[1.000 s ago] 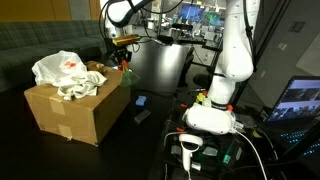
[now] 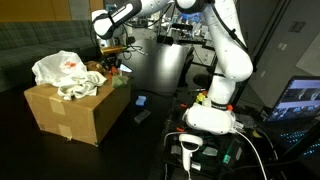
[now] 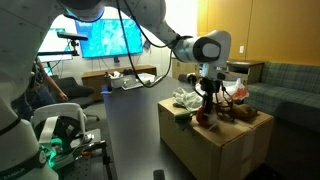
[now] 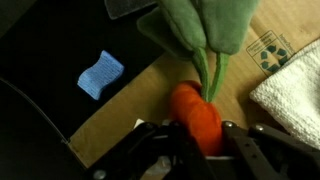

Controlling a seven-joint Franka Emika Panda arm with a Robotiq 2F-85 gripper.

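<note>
A soft orange-red toy (image 4: 197, 112) with green leaf-like parts (image 4: 205, 25), resembling a plush carrot, sits between the dark fingers of my gripper in the wrist view. The gripper is shut on its orange end. In exterior view 2 the orange body (image 3: 203, 117) shows beneath the gripper, just at the top of a cardboard box (image 3: 185, 146), and the green part (image 3: 184, 119) reaches toward the box's edge. Exterior view 1 has the green part (image 2: 121, 79) at the box's right corner. Whether the toy rests on the box is hard to tell.
White cloths (image 2: 77, 85) and a brown item (image 3: 241, 111) cover much of the box top. A small blue sponge (image 4: 101, 75) lies on the dark surface beside the box. A sofa (image 2: 45, 38) stands behind. Dark floor in front of the box is mostly clear.
The arm has moved left over the box with the toy in its gripper. The green part has shifted slightly left and down, to the box's top corner.
</note>
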